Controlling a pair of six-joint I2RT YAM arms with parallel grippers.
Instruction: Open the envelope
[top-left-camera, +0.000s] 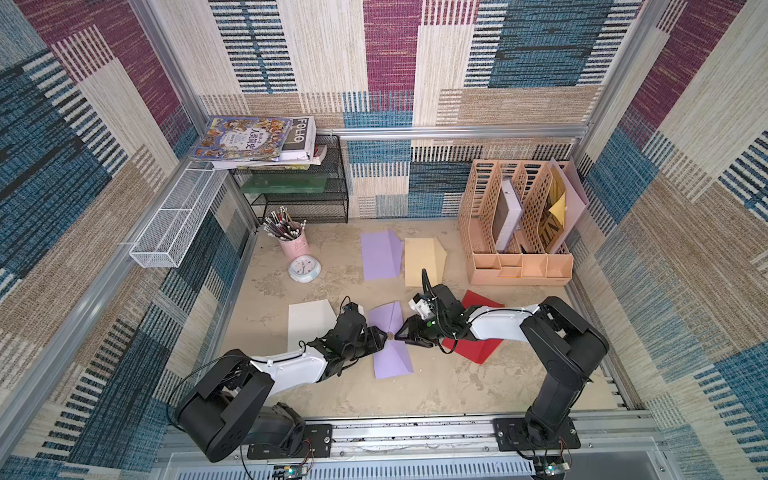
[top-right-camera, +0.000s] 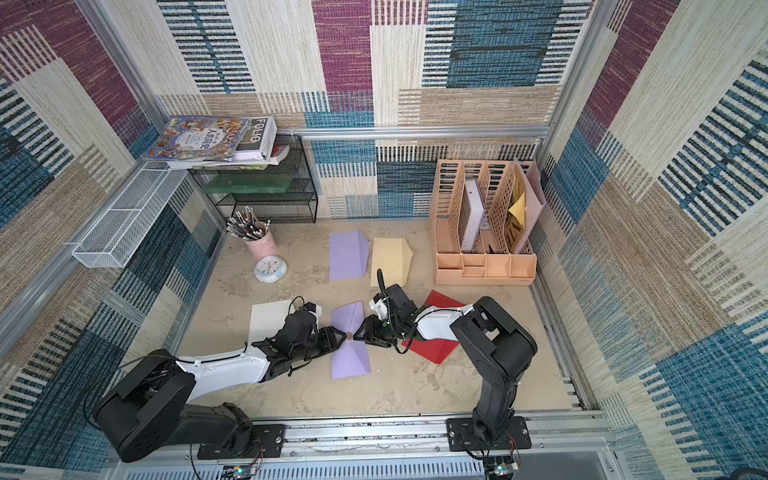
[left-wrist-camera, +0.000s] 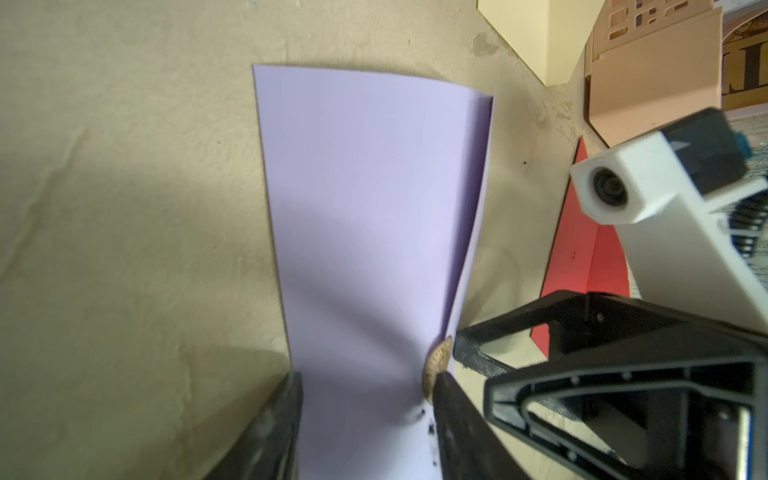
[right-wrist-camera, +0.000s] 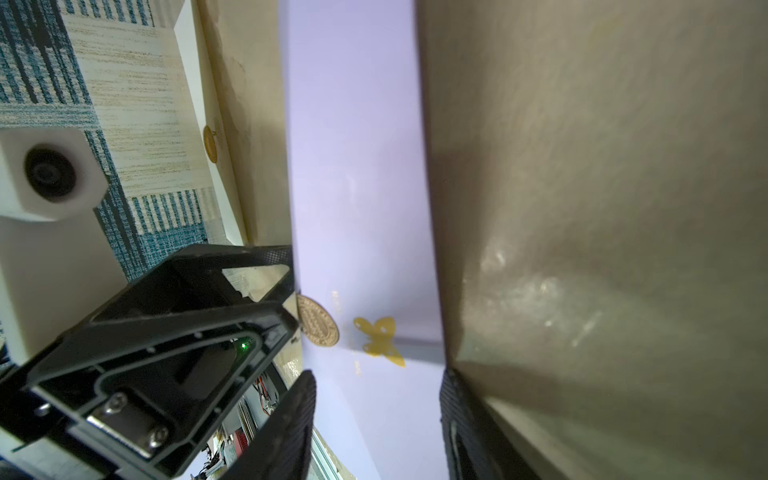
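Observation:
A lavender envelope (top-left-camera: 389, 360) stands bent up between the two grippers, with a gold seal (right-wrist-camera: 318, 320) and a butterfly (right-wrist-camera: 380, 340) on it. My left gripper is open at the seal's level, the envelope's panel showing between its fingers. From the other side, my right gripper faces it with fingers apart around the lower part of the panel by the butterfly; whether they touch it is unclear.
Behind lie another purple envelope (top-left-camera: 381, 254) and a cream one (top-left-camera: 424, 260). A white envelope (top-left-camera: 308, 320) is left, a red one (top-left-camera: 480, 352) right. A pink organiser (top-left-camera: 516, 268) stands back right, a clock (top-left-camera: 305, 269) back left.

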